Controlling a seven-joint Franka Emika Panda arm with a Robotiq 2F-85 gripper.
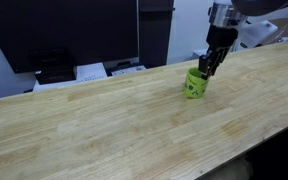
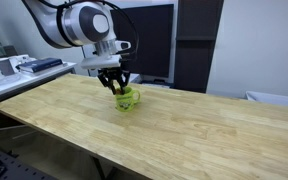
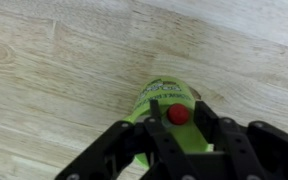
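A green mug (image 1: 195, 85) with dark markings stands upright on the wooden table, its handle showing in exterior view 2. From above, in the wrist view, a thing with a round red end (image 3: 178, 114) rises out of the mug; the rest of it is hidden. My gripper reaches down to the mug's mouth, its fingers (image 3: 200, 112) apart on either side of the red end. Whether either finger touches it, I cannot tell. Exterior view 2 shows the gripper (image 2: 117, 84) at the mug's rim.
The light wooden table (image 1: 84, 125) is bare around the mug, with wide free room to its left in exterior view 1. Dark panels and small boxes (image 1: 89, 72) stand behind the back edge. Other items sit on a side surface at the left of exterior view 2.
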